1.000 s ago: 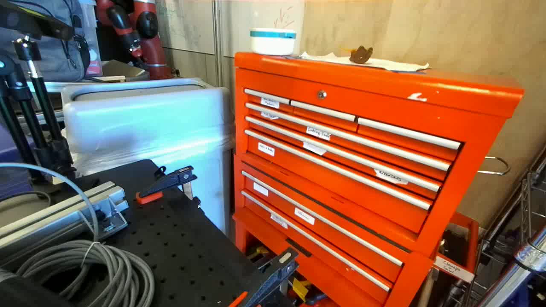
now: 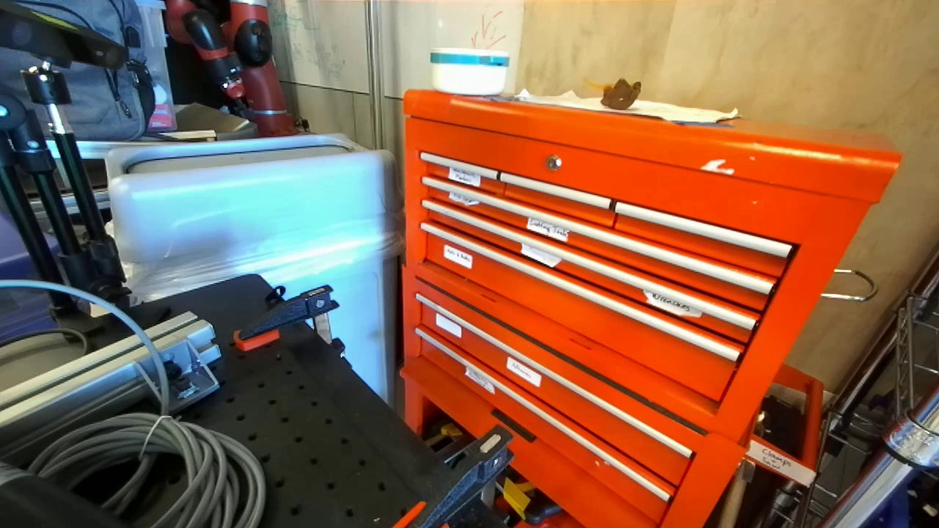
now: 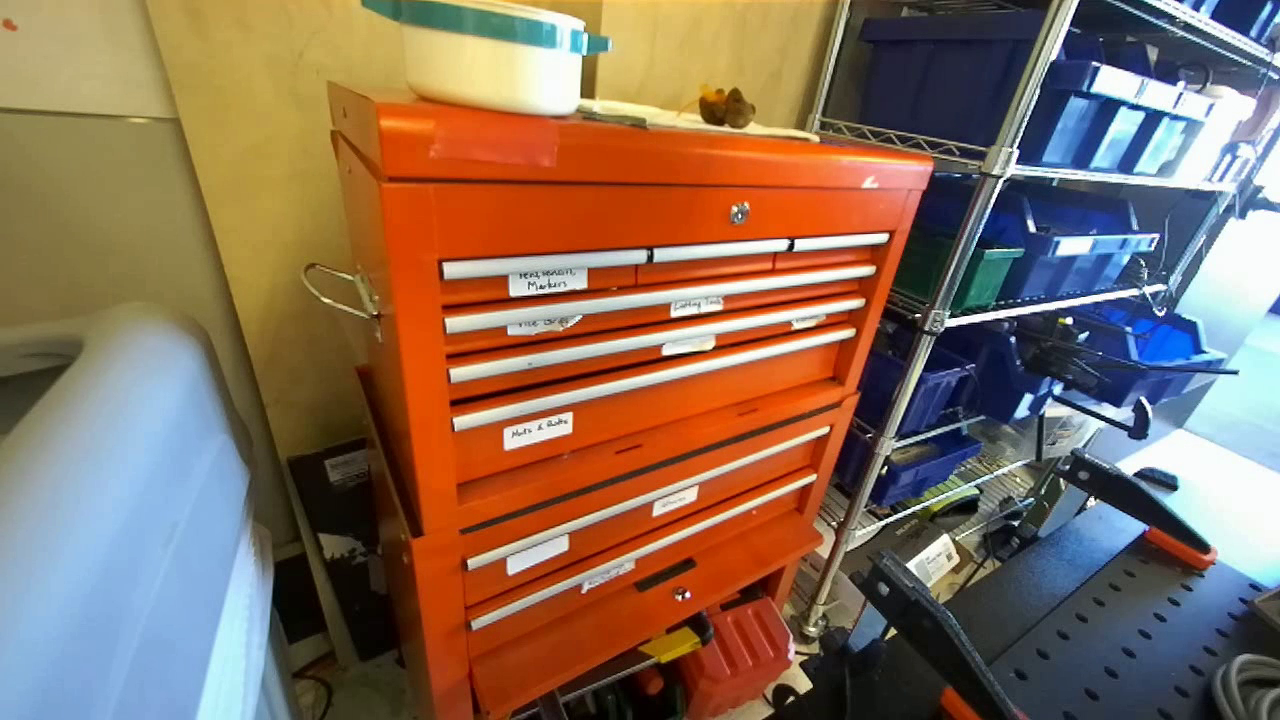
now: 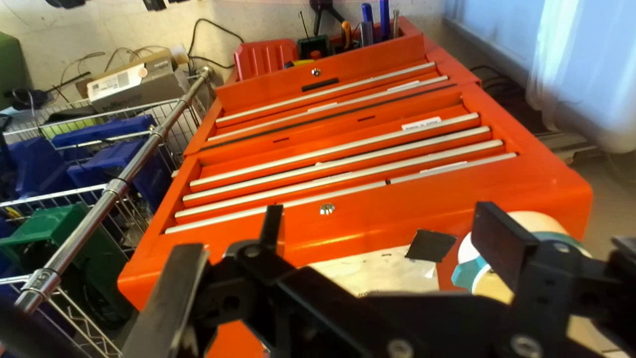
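Note:
An orange-red tool chest (image 2: 493, 274) with several labelled drawers fills much of each view, all its drawers closed. On its top stand a white tub with a teal band (image 2: 469, 72) and, to the right, a small brown object (image 3: 728, 110) on a white cloth or paper (image 2: 682, 111). In the wrist view my gripper is open with nothing between its fingers, and the chest (image 4: 369, 212) appears beyond them. Part of the tub (image 4: 471, 274) shows behind the right finger. Neither exterior view shows the gripper.
A black perforated table (image 2: 290, 422) with clamps (image 2: 295, 312) and coiled grey cable (image 2: 207, 466) stands before the chest. A pale, plastic-wrapped case (image 2: 255, 220) is at its left. Wire shelving (image 3: 918, 360) with blue bins (image 3: 1074, 246) borders its right side.

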